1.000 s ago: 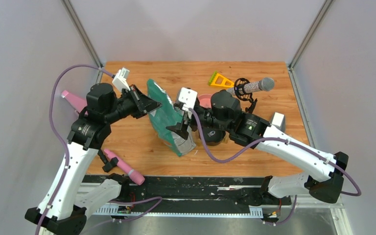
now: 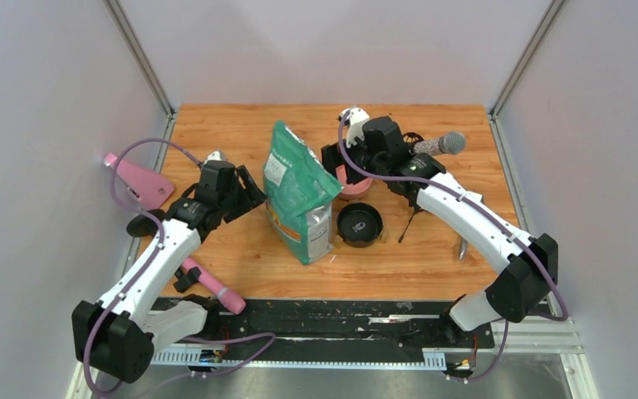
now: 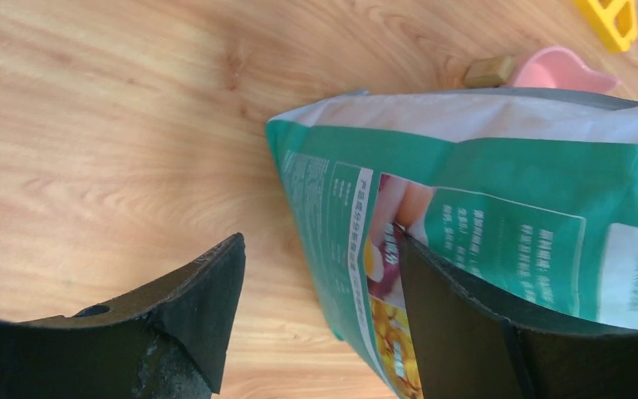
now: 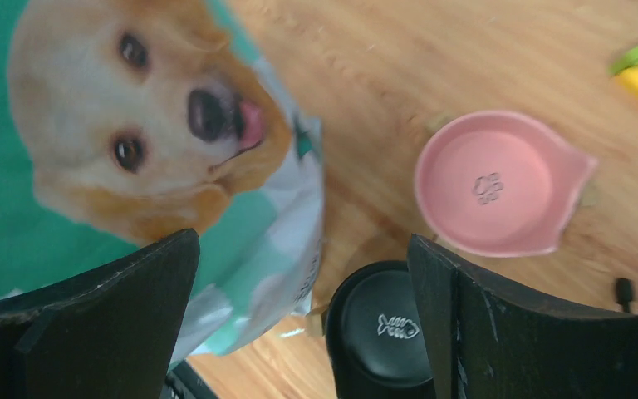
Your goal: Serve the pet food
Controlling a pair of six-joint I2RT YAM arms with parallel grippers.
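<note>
A green pet food bag stands mid-table, a puppy printed on its face in the right wrist view. My open left gripper is at the bag's left side; the bag fills much of its wrist view. My open right gripper is above the bag's right side, over the pink bowl. A black bowl with a fish-skeleton mark sits right of the bag, in front of the pink one.
Pink items lie at the left, one at the front left. A microphone and small tools are at the right. A yellow piece lies at the back.
My left arm has lowered toward the bag's left side. My right gripper has moved toward the back of the table. The bag looks more upright and shifted slightly right.
</note>
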